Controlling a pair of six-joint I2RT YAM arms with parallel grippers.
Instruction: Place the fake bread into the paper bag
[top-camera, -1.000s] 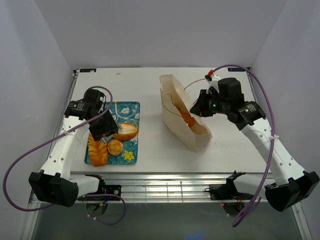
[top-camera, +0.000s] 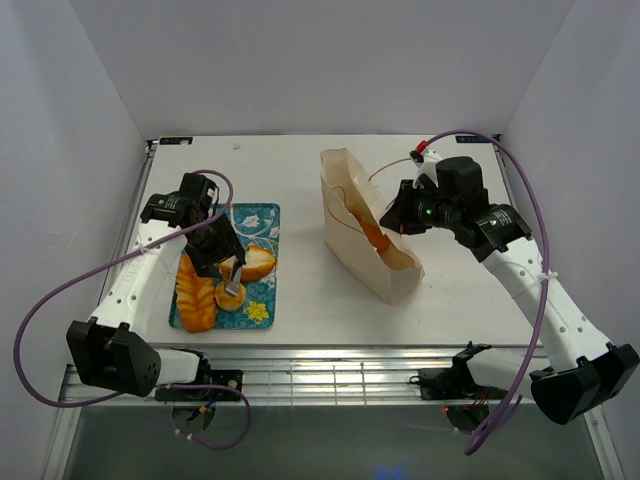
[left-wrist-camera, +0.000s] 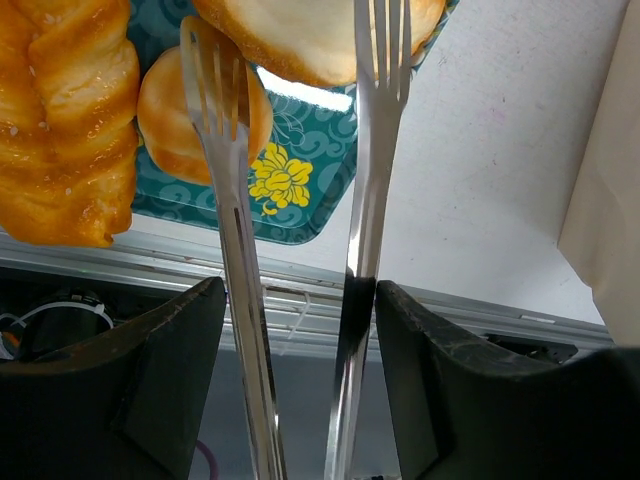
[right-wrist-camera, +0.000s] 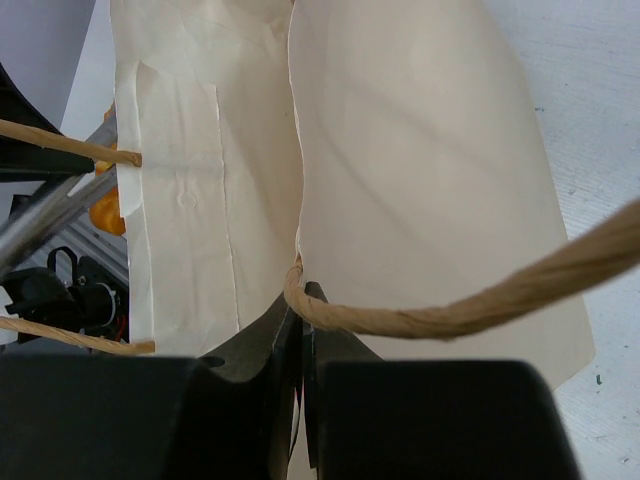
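Note:
Fake bread lies on a teal floral tray (top-camera: 257, 312): a braided loaf (top-camera: 197, 300), an oval loaf (top-camera: 257, 262) and a round bun (left-wrist-camera: 170, 115). My left gripper, holding a pair of metal tongs with two fork-like arms, is part open over the bun and oval loaf, one arm at the bun. The cream paper bag (top-camera: 355, 255) stands right of the tray with something orange (top-camera: 372, 232) inside. My right gripper is shut on the bag's rim, beside a twisted handle (right-wrist-camera: 460, 310).
White table surface (top-camera: 470, 310) is clear right of the bag and between tray and bag. A metal rail (top-camera: 330, 375) runs along the front edge.
The left arm and its tongs have moved slightly right over the bun and oval loaf. The right arm and bag look unchanged.

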